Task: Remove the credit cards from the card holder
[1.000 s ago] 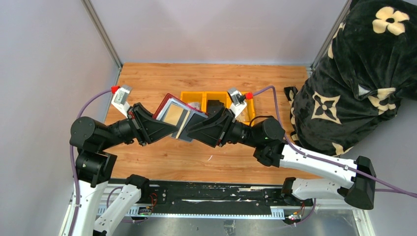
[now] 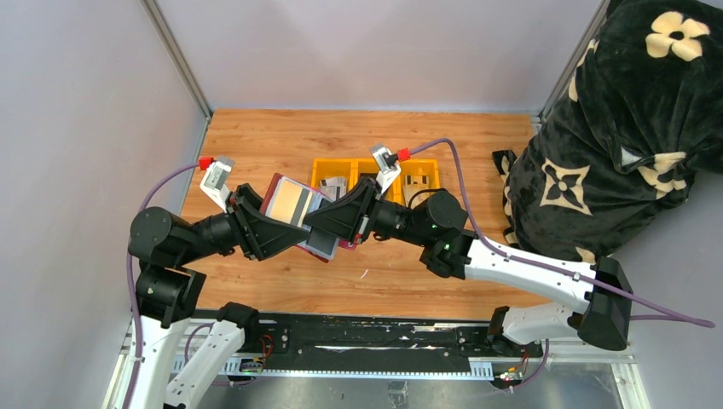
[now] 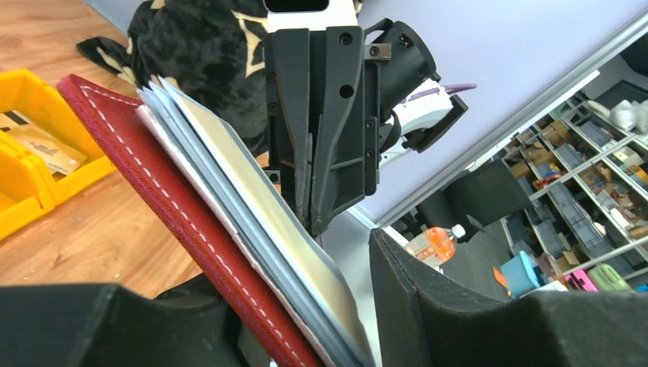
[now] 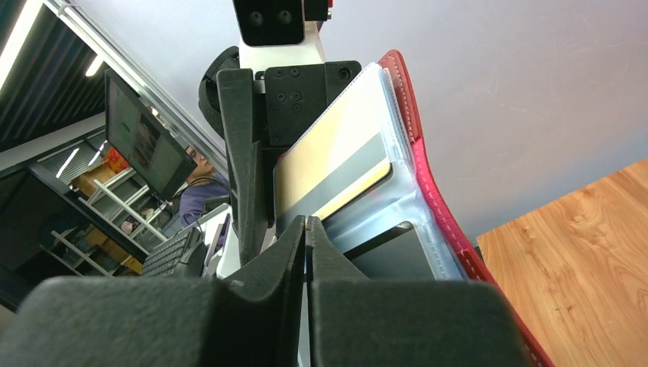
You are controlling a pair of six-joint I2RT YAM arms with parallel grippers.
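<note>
The red leather card holder (image 2: 289, 204) is raised between both grippers, its clear sleeves and cream cards showing. In the left wrist view its red cover (image 3: 176, 199) and layered sleeves slant between the fingers of my left gripper, which stand apart. My right gripper has its fingertips close together at the cream card (image 4: 336, 153) with a grey stripe, against the sleeve's edge; whether it grips the card is hidden. In the top view, my left gripper (image 2: 273, 230) is at the holder's lower left, my right gripper (image 2: 328, 217) at its right.
Yellow bins (image 2: 332, 164) with small items stand behind the grippers on the wooden table (image 2: 452, 281). A dark patterned plush cloth (image 2: 597, 145) fills the right side. The front of the table is clear.
My right gripper has moved leftward onto the holder, covering more of it. The holder has shifted and tilted, and the left arm has moved slightly right.
</note>
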